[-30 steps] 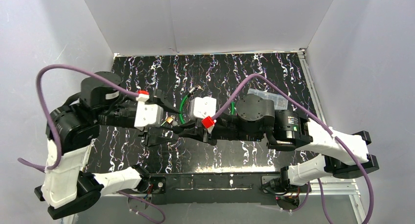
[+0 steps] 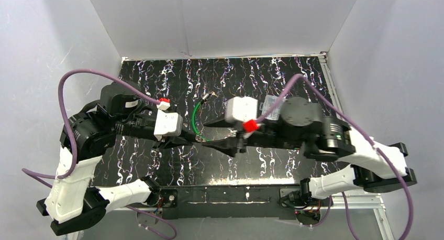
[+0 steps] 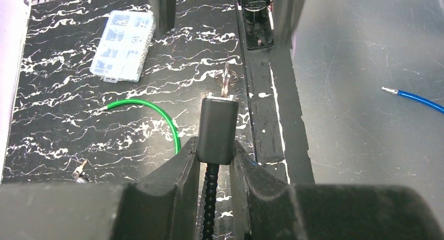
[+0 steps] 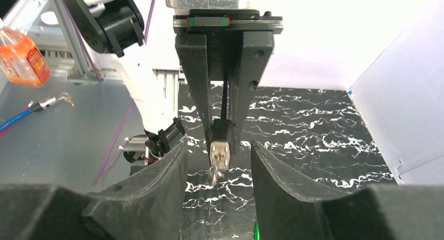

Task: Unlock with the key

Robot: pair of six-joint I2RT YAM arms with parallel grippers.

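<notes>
A small black lock with a black ribbed cable is clamped in my left gripper, which is shut on it. From the lock's end face sticks a metal key with a ring on it. My right gripper stands open; its fingers are apart, beyond the key. In the right wrist view the lock and the hanging key appear in the gap between the open fingers, touching neither. From above, both grippers meet near mid-table, the left one's tips facing the right one's spread fingers.
On the dark marbled table lie a green cable, a lock end with keys and a clear parts box. A blue cable lies on the grey surface. An orange-labelled bottle stands off the table.
The left gripper moved right and went from open to shut on the lock. The right gripper, earlier shut near the left one's tips, has opened and backed off to the right.
</notes>
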